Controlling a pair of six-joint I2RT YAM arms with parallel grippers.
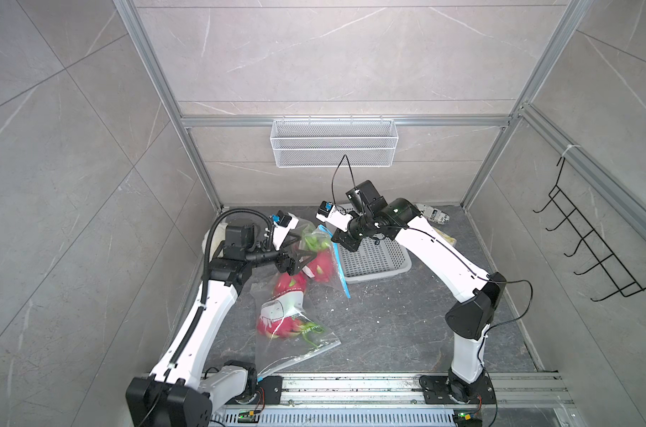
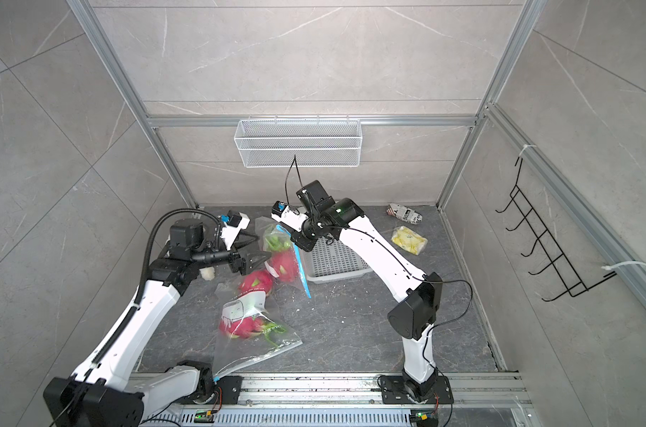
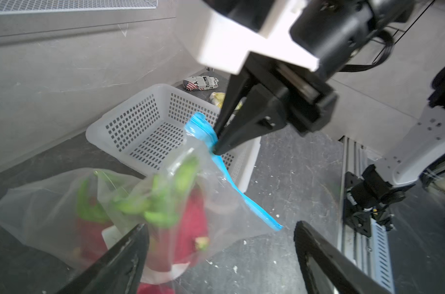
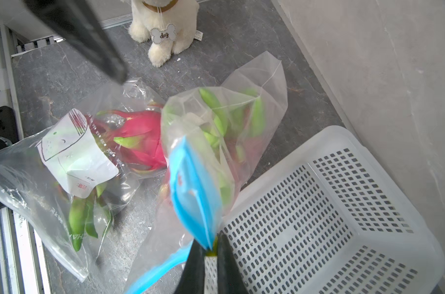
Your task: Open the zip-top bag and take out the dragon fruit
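A clear bag (image 3: 232,205) with a bright blue zip edge (image 3: 254,208) hangs from my right gripper, which is shut on that edge. Inside it a dragon fruit (image 3: 188,230), red with green tips, shows through the plastic. My left gripper stands open on the bag's left side, with nothing gripped between its wide-spread fingers (image 3: 323,259). A second clear bag (image 4: 31,152) with a white label lies flat on the table; it also holds red dragon fruit (image 4: 139,134). Whether the held bag's mouth is parted I cannot tell.
A white perforated basket (image 3: 129,129) stands behind and right of the held bag. Beyond it lie a printed packet (image 2: 404,213) and a yellow packet (image 2: 409,240). A plush dog (image 4: 163,27) sits at the left. The table's right front (image 1: 422,327) is clear.
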